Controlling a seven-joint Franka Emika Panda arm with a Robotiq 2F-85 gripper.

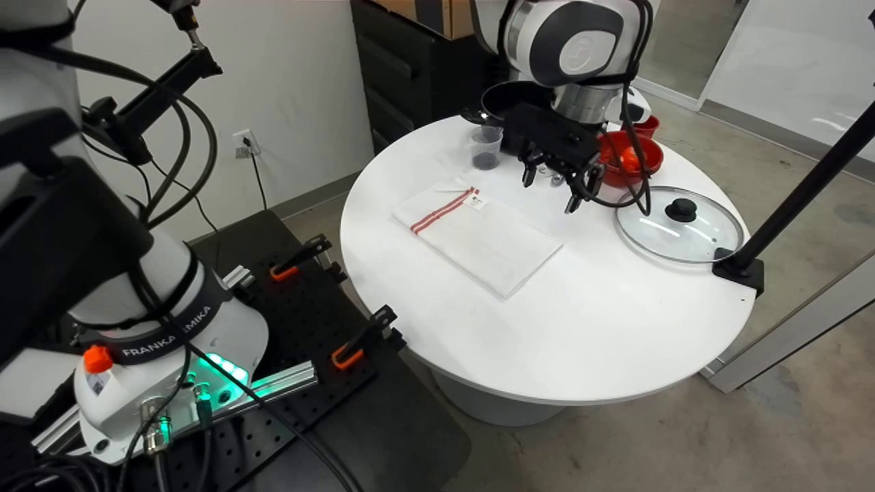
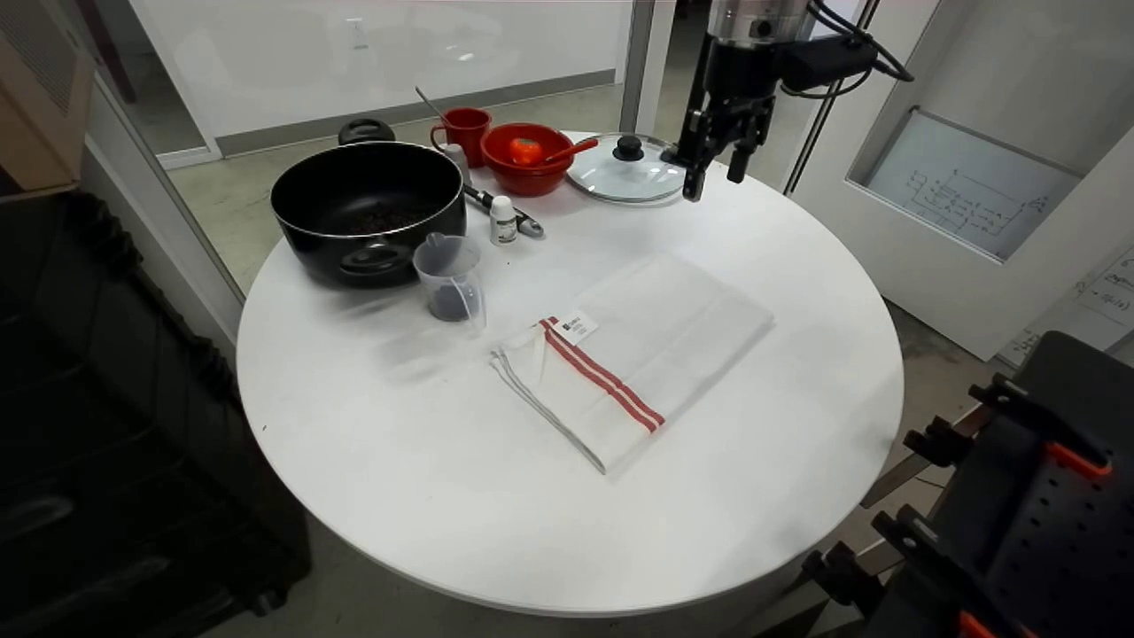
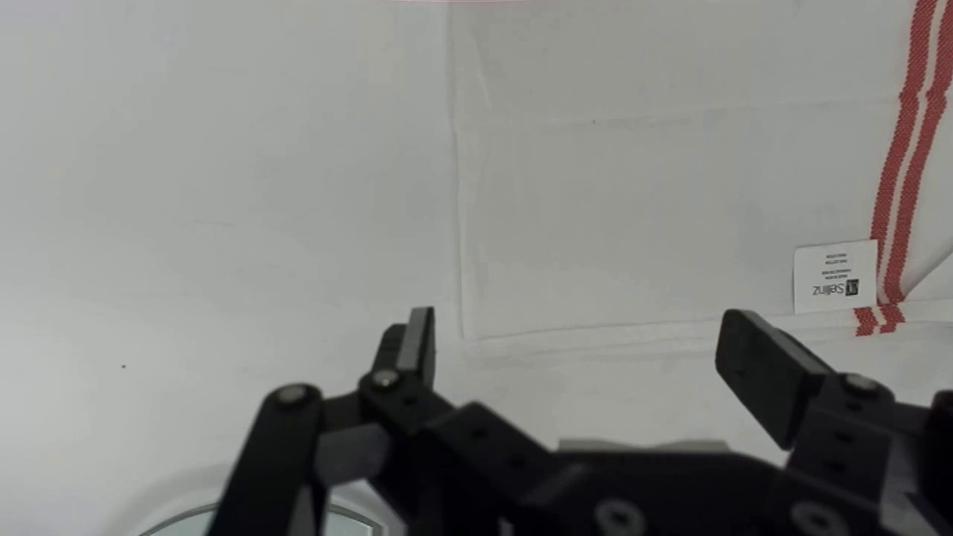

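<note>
My gripper (image 1: 551,188) is open above the table, its fingers well apart and nothing between them. In the wrist view, the folded white towel (image 3: 625,214) with red stripes lies flat below and ahead of the fingertips, one corner showing in the gap. The glass lid (image 2: 602,175) with a black knob rests on the table near my gripper. Beyond it is a red bowl (image 2: 523,179) holding a tomato (image 2: 525,151) and a red-handled utensil. A black pot (image 2: 367,197) contains something dark at its bottom.
A clear measuring cup (image 2: 452,282) with dark contents stands beside the pot. A small white bottle (image 2: 502,221), a black-handled tool (image 2: 528,223) and a red mug (image 2: 465,133) are close by. A black pole (image 1: 808,193) rises at the table edge. The table's front is clear.
</note>
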